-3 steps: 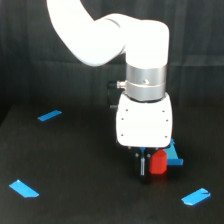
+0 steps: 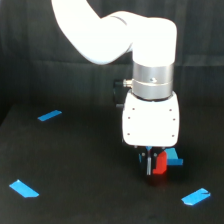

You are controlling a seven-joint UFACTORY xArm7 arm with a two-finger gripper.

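The white arm reaches down to my gripper (image 2: 150, 170), whose dark narrow fingers point at the black table. A small red block (image 2: 160, 163) is right at the fingers, partly hidden behind them. Behind and to the right of it shows a blue piece (image 2: 174, 157), its left part covered by the gripper and the red block. Whether the fingers are closed, or touch the red block, is too small and dark to make out.
Strips of blue tape lie flat on the table at the far left (image 2: 50, 115), near left (image 2: 23, 188) and near right (image 2: 196, 197). The table's left half is otherwise clear. A dark curtain hangs behind.
My gripper has shifted a little to the right, and its fingers now cover the left part of the red block. The blue piece looks about where it was.
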